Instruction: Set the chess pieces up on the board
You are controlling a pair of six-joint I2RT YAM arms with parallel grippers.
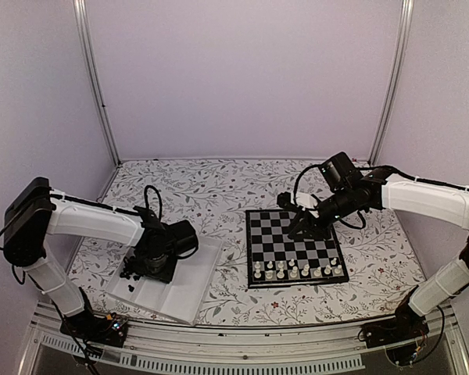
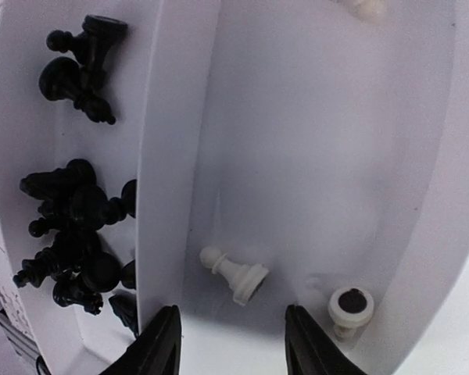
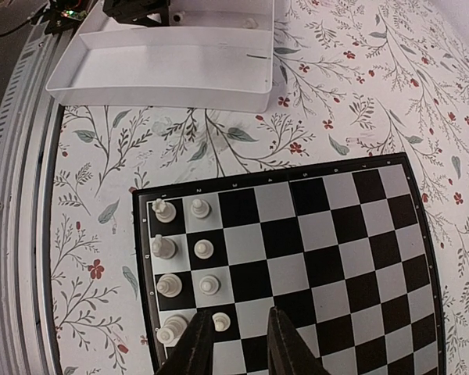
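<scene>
My left gripper is open over the white tray (image 1: pixel 206 269), nothing between its fingers. Just past its fingertips, a white pawn (image 2: pixel 236 275) lies on its side in the middle compartment. Another white piece (image 2: pixel 350 308) has its dark base facing up by the compartment wall. Black pieces (image 2: pixel 78 211) lie heaped in the neighbouring compartment. My right gripper hangs open above the chessboard (image 3: pixel 359 258), also empty. White pieces stand in two rows along one board edge, among them a pawn (image 3: pixel 204 248) and a taller piece (image 3: pixel 163 247).
A further white piece (image 2: pixel 367 8) shows at the top of the left wrist view, partly cut off. The tray's near compartment (image 3: pixel 172 70) looks empty in the right wrist view. Patterned tablecloth (image 1: pixel 219 187) lies free behind and between tray and board.
</scene>
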